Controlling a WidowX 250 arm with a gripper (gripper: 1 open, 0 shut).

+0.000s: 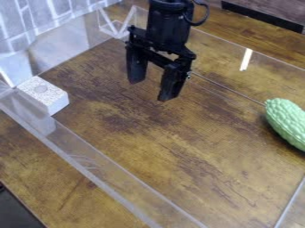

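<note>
The black gripper (154, 68) hangs over the upper middle of the wooden surface, its two fingers apart with nothing visible between them. A white speckled block (43, 96) lies at the left, beside the clear plastic wall. A pale green bumpy object, like a vegetable (286, 123), lies at the right edge, partly out of view. Both stand well apart from the gripper.
Clear plastic walls (102, 169) border the brown wooden floor (179, 169). A white curtain-like cloth (36, 27) is at the back left. The middle and front of the floor are clear.
</note>
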